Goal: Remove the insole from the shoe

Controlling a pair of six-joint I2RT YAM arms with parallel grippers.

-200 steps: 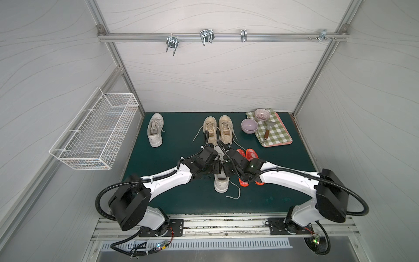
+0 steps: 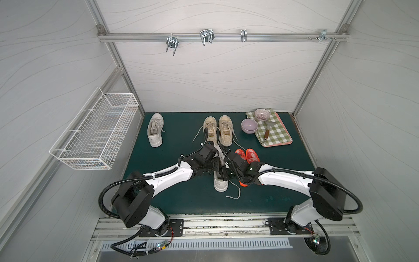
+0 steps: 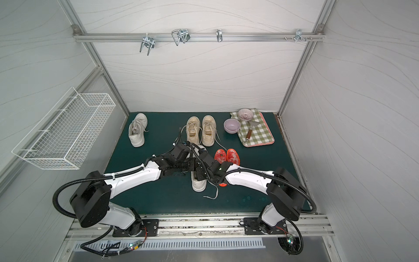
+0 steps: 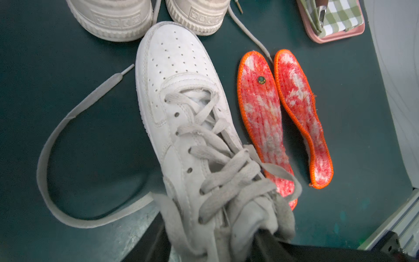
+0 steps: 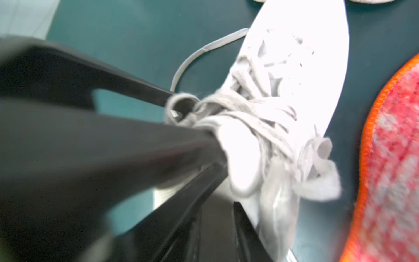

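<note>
A white laced sneaker [image 4: 183,61] stands in the middle of the mat. Both my grippers are bunched over its collar and tongue [image 5: 237,157], the left gripper [image 2: 214,162] from the left and the right gripper [image 2: 222,170] from the right. In the left wrist view the left fingertips are mostly hidden by tongue and laces. In the right wrist view dark, blurred fingers cross over the collar; what lies between them is unclear. The shoe's inside and any insole in it are hidden.
Two red insoles [image 4: 299,96] lie right of the shoe. Two beige sneakers [image 2: 226,128] stand behind it, another white shoe [image 2: 155,131] at back left. A bowl [image 2: 249,126] and tray [image 2: 283,137] sit back right. The mat's left part is clear except for the white shoe at the back.
The right arm is now slightly further leftward, closer over the shoe, than about a second ago. The left arm has moved only slightly.
</note>
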